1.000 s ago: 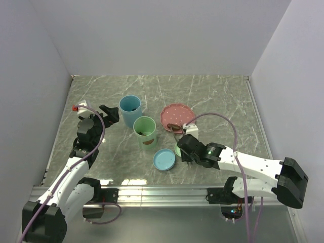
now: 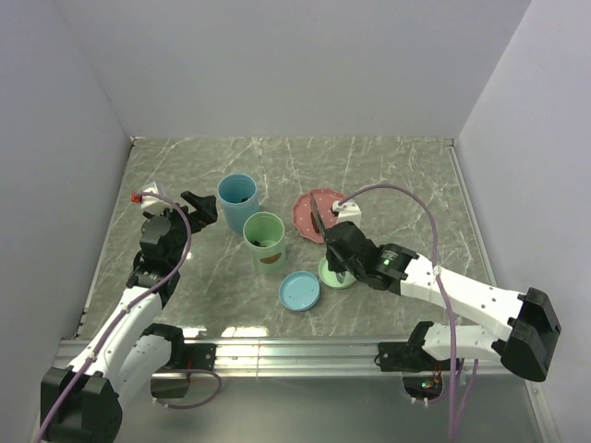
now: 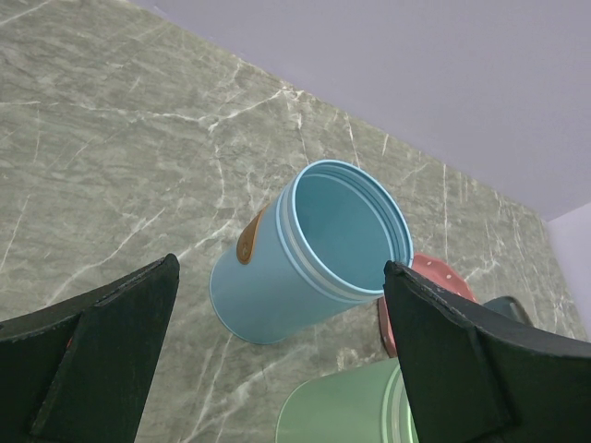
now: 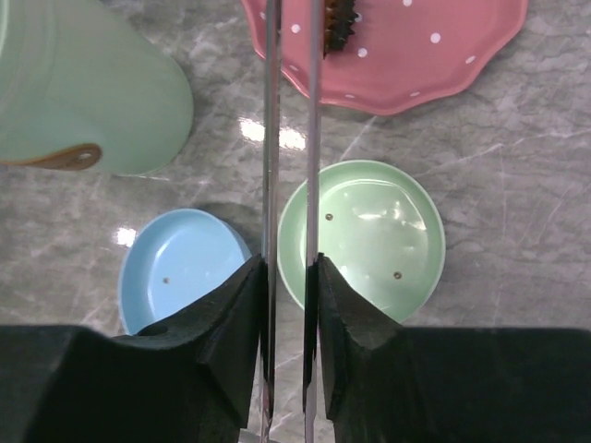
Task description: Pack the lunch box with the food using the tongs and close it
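In the right wrist view, my right gripper is shut on silver tongs. Beneath them, partway along, is a dark brown ridged piece of food, on the pink dotted plate. In the top view, the green container stands left of that plate, with small dark contents partly hidden inside. Behind it is the blue container, dark inside. My left gripper is open and empty, facing the blue container.
A round blue lid and a round green lid lie near the table's front; the right gripper is above part of the green one. The right side of the table is bare, as is the back.
The right gripper has moved away from the table's front edge, carrying the tongs' tips farther over the pink plate, past the brown food. The left arm and the containers have stayed put.
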